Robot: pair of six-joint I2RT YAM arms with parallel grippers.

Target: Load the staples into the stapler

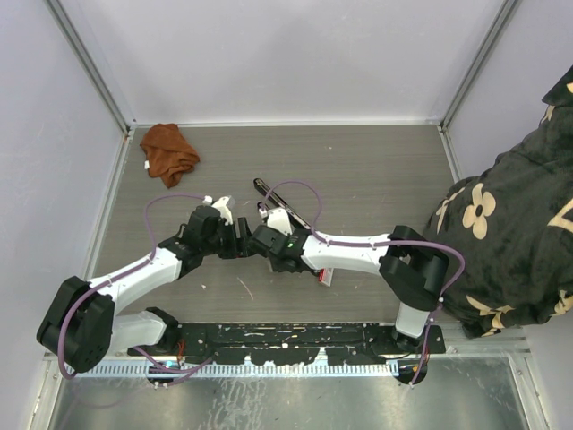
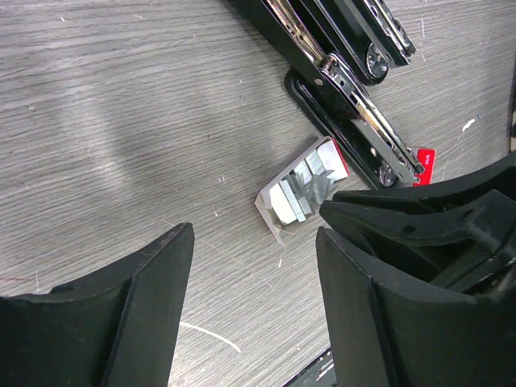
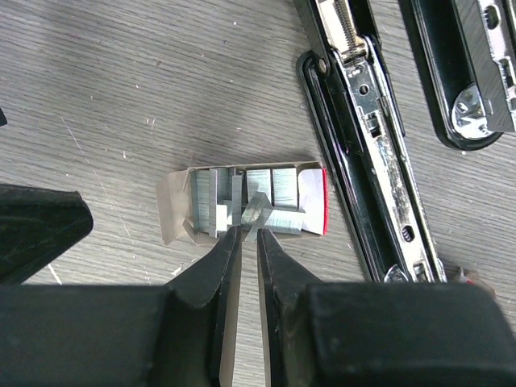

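An open box of staples (image 3: 175, 211) lies on the table, with several silver strips inside. One loose staple strip (image 3: 256, 208) leans up across the others. My right gripper is over the box's near side, its fingers parted by a narrow gap. The leaning strip is right by those fingertips; whether they touch it is unclear. Beside the box's red end is a black stapler (image 3: 372, 141) with a silver rail and a spring showing. My left gripper stands open over bare table, nothing between its fingers, with the box beyond its right finger.
A second black-and-silver stapler body (image 3: 476, 72) lies parallel to the first. Past the stapler is a red item (image 2: 426, 164). A brown cloth (image 1: 170, 154) rests at the back left, with patterned fabric (image 1: 510, 206) on the right. The back right of the table is clear.
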